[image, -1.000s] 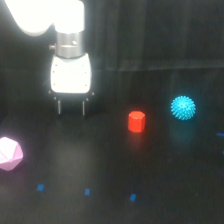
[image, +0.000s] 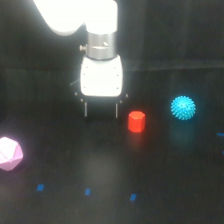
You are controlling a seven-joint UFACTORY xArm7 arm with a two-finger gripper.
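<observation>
My white gripper (image: 101, 104) hangs at the upper middle, its two thin fingers pointing down and standing apart, with nothing visible between them. To the right of it and slightly lower, a red cylinder-like block (image: 137, 121) stands upright on the dark surface.
A spiky cyan ball (image: 183, 107) lies at the right. A pink-and-white faceted object (image: 9, 153) sits at the left edge. Several small blue marks are on the floor toward the front, where the middle is otherwise clear.
The arm and gripper have moved right, toward the red block. The objects on the surface look unmoved.
</observation>
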